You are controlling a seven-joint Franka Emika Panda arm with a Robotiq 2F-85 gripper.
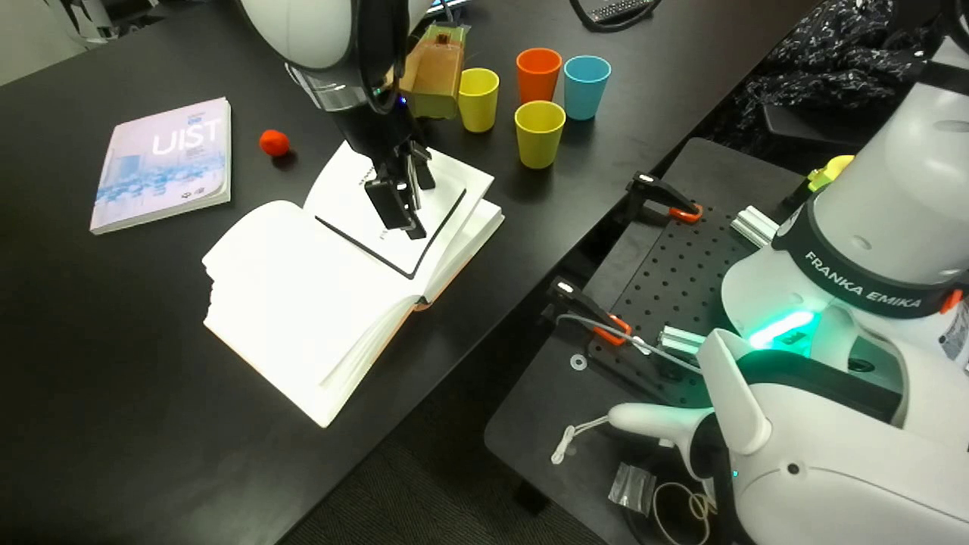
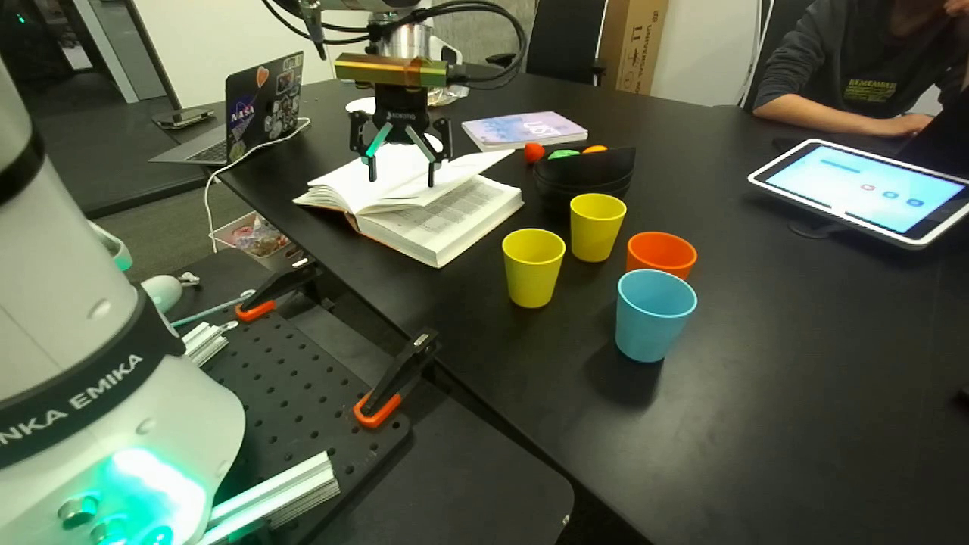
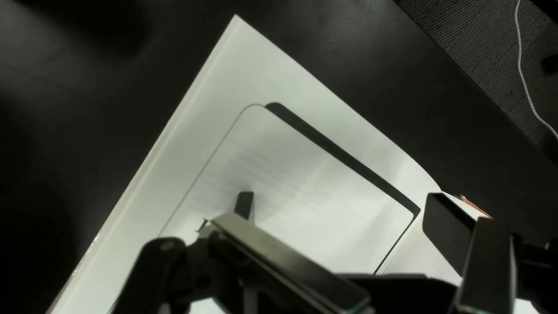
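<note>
An open book (image 1: 281,281) with white pages lies on the dark table, and a framed page (image 3: 308,193) fills much of the wrist view. Over its right-hand pages hangs my gripper (image 2: 400,177), pointing down. Its two black fingers stand well apart, with nothing visible held between them. In the second exterior view a loose leaf (image 2: 454,171) is lifted above the printed page under it. Whether a fingertip touches the paper cannot be made out.
Two yellow cups (image 1: 538,136), an orange cup (image 1: 537,77) and a blue cup (image 1: 586,88) stand near the book. A black bowl (image 2: 586,177) holds small coloured items. A UIST book (image 1: 163,168) and a red ball (image 1: 274,142) lie beyond. The table's front left is clear.
</note>
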